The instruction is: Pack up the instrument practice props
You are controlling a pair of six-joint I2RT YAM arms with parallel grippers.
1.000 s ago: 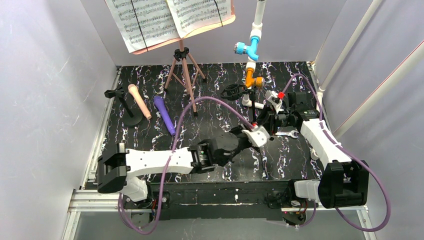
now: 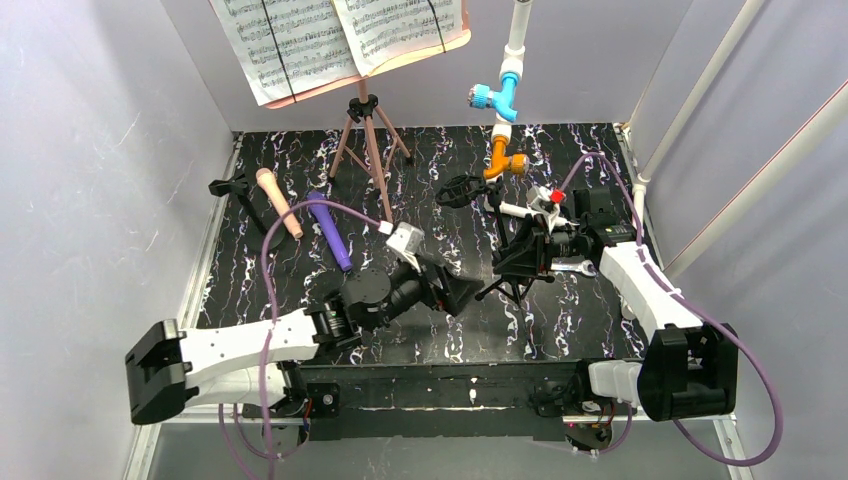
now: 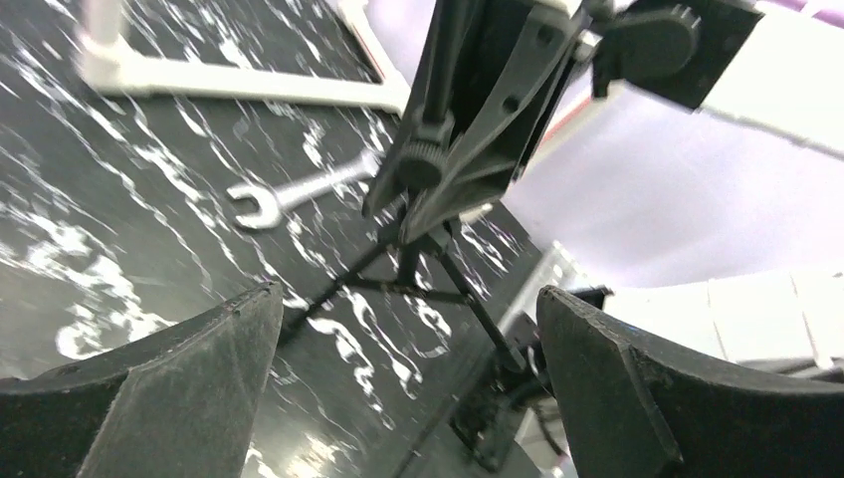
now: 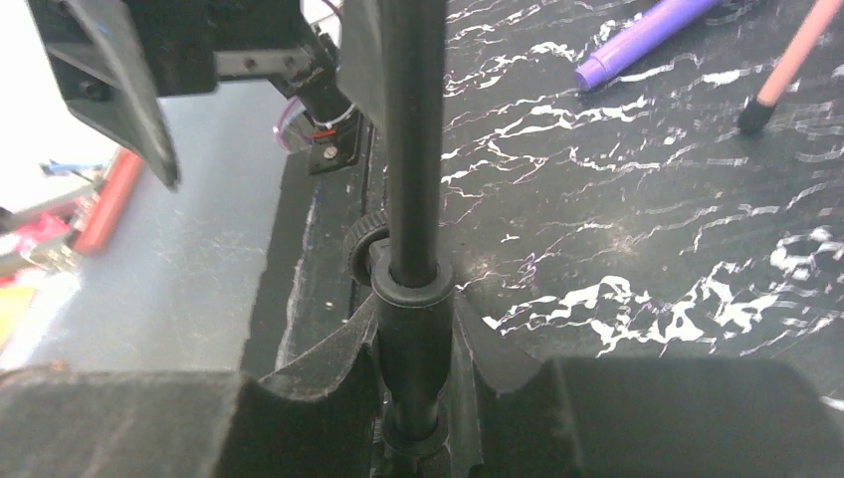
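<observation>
A black microphone stand (image 2: 500, 225) with a round ring on top is upright at the centre right; my right gripper (image 2: 518, 255) is shut on its tube, near a collar (image 4: 413, 309) with a knob. My left gripper (image 2: 462, 292) is open just left of the stand, whose tripod legs (image 3: 468, 299) show between and beyond its empty fingers. A pink microphone (image 2: 278, 200) and a purple microphone (image 2: 330, 230) lie on the left beside a small black stand (image 2: 262, 232). A pink music stand (image 2: 370, 150) with sheet music (image 2: 290, 45) stands at the back.
White pipe with orange (image 2: 500, 160) and blue (image 2: 505, 95) taps rises behind my right gripper. A wrench (image 3: 259, 204) lies on the marble surface (image 2: 420, 340) beyond the stand. The front middle of the surface is fairly clear; walls enclose three sides.
My left arm has pulled back leftward from the stand, its gripper now apart from it. The stand and my right gripper have shifted only slightly.
</observation>
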